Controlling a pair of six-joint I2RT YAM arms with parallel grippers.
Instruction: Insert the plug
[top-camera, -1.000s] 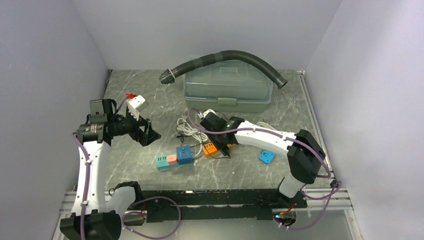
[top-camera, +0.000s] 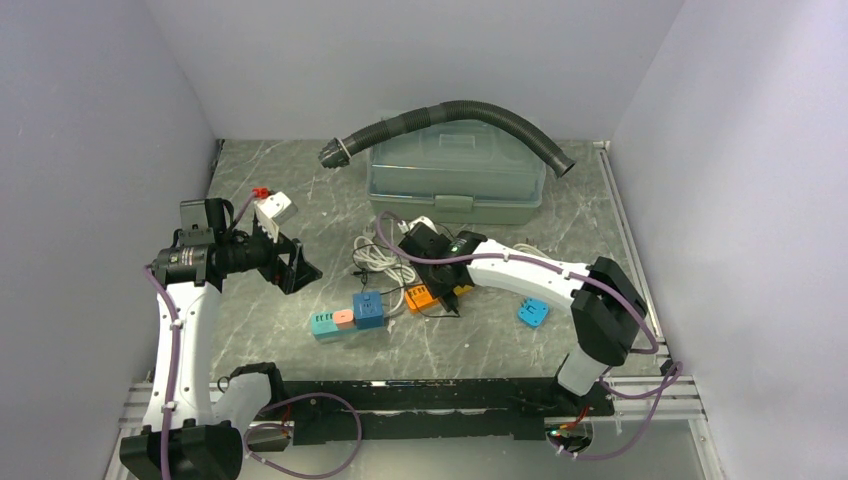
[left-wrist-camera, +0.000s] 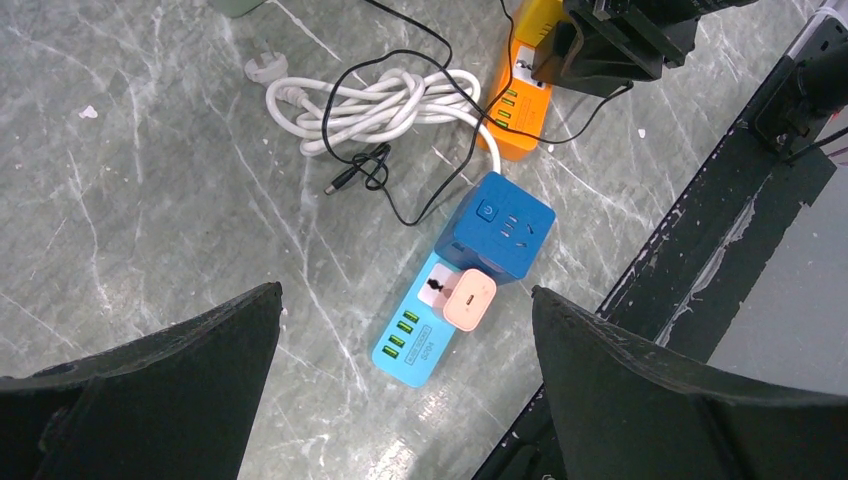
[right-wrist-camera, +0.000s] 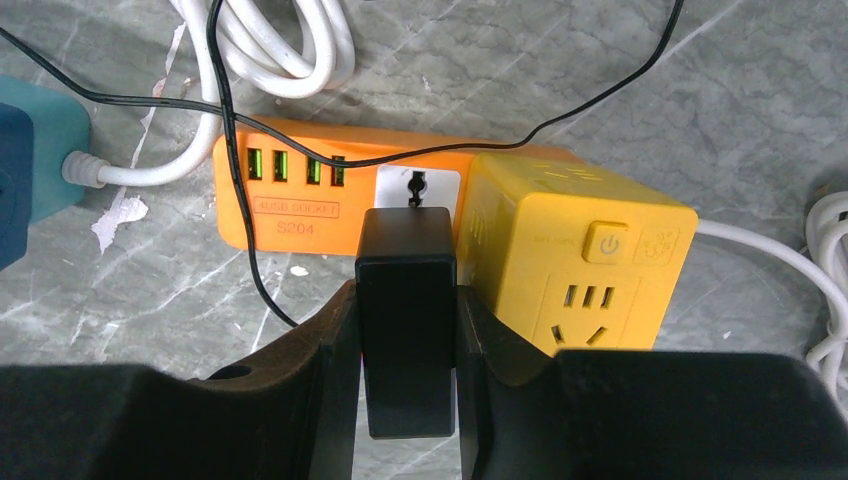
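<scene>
In the right wrist view a black adapter plug (right-wrist-camera: 405, 325) stands between the fingers of my right gripper, which press against both its sides. It sits over the near edge of the orange power strip (right-wrist-camera: 300, 225), just in front of the white socket face (right-wrist-camera: 440, 183). One dark socket hole shows above the plug; its prongs and their contact with the socket are hidden. A thin black cable (left-wrist-camera: 440, 200) loops across the strip and table to a barrel connector (left-wrist-camera: 342, 183). My left gripper hangs open and empty over the table's left side.
A yellow cube outlet (right-wrist-camera: 580, 250) adjoins the plug's right side. Left of the orange strip lie a teal strip (left-wrist-camera: 407, 355) with a pink adapter (left-wrist-camera: 469, 300) and blue cube (left-wrist-camera: 500, 225). White coiled cord (left-wrist-camera: 400, 105) lies behind. A green case (top-camera: 455, 180) stands at the back.
The right gripper has shifted only very slightly around the orange strip. The left arm and the objects on the table look unchanged.
</scene>
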